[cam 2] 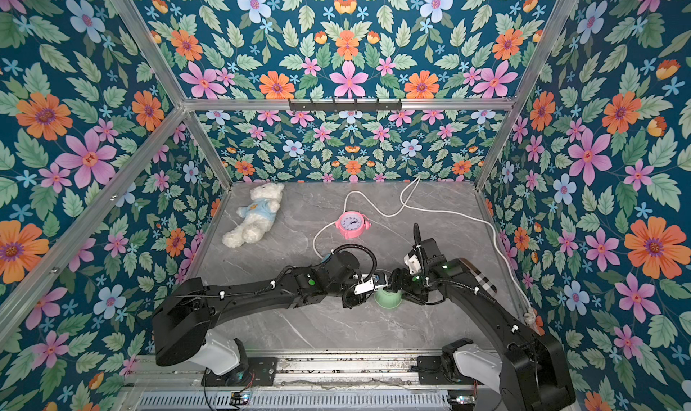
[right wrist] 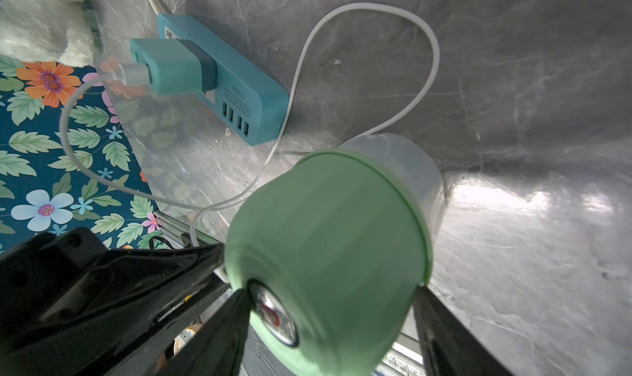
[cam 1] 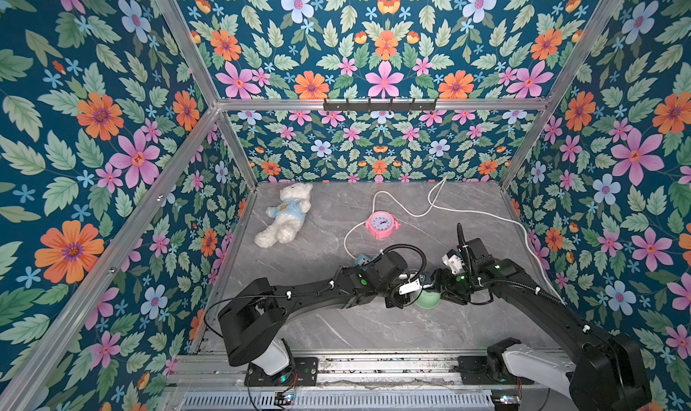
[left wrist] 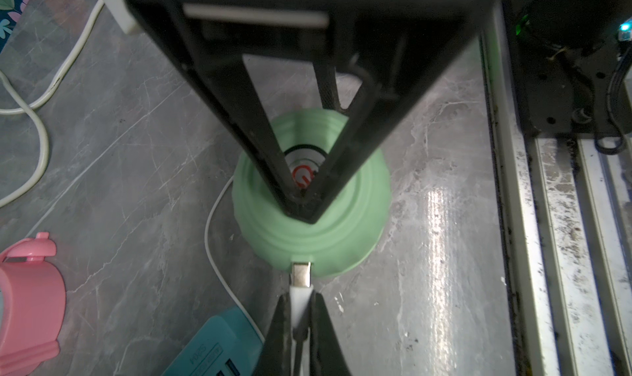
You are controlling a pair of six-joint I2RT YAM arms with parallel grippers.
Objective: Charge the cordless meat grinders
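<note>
A green meat grinder with a clear bowl lies on the table below my two grippers, seen also in the left wrist view (left wrist: 342,231). My left gripper holds a white cable plug (left wrist: 301,297) between its fingers, its metal tip at the grinder's side. My right gripper stands open around the green top, fingers at either side. In the right wrist view a teal power strip (right wrist: 243,106) carries a teal charger (right wrist: 171,66) with a white cable plugged in, its cord looping past the grinder.
A pink clock (cam 1: 383,224) and long white cord sit behind the grippers. A white teddy bear (cam 1: 286,216) lies at the back left. A plaid cloth (cam 2: 478,278) is partly hidden under the right arm. Front metal rails border the table.
</note>
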